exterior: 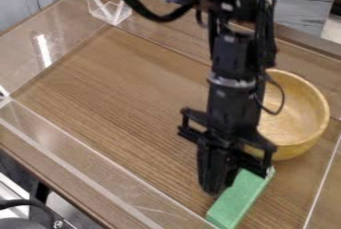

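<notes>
My black gripper [214,178] is low at the bottom right, shut, its fingertips just left of a flat green block [244,201] that lies on the wooden surface. Whether anything thin is between the fingers cannot be seen. The arm hides part of a yellow bowl [304,114] to its right.
The wooden tray floor [107,94] is clear to the left. A clear plastic object [110,4] stands at the top left. Tray edges and cables run along the lower left.
</notes>
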